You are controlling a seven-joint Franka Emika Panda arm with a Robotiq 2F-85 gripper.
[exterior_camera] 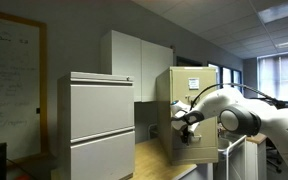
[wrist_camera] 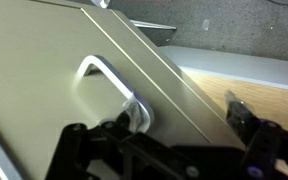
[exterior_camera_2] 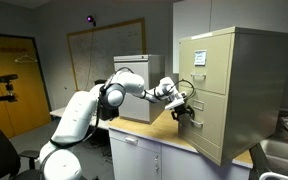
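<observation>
A beige filing cabinet (exterior_camera_2: 229, 85) stands on the wooden-topped counter, its drawer fronts facing my arm. Its drawers carry silver pull handles, and one such handle (wrist_camera: 109, 78) crosses the left of the wrist view. My gripper is open, its dark fingers spread wide. The left finger (wrist_camera: 112, 135) overlaps the lower end of that handle; contact cannot be made out. On the other side, the right finger (wrist_camera: 242, 120) appears over the counter beyond the drawer front's edge. In exterior view 2 my gripper (exterior_camera_2: 181, 109) is close to the cabinet's middle drawers.
A second, grey cabinet (exterior_camera: 99, 125) stands farther along the counter (exterior_camera: 150, 160). White wall cupboards (exterior_camera: 134, 55) hang behind. Bare countertop (exterior_camera_2: 164, 128) lies between the two cabinets, and a sink (exterior_camera_2: 284, 155) is at the far right.
</observation>
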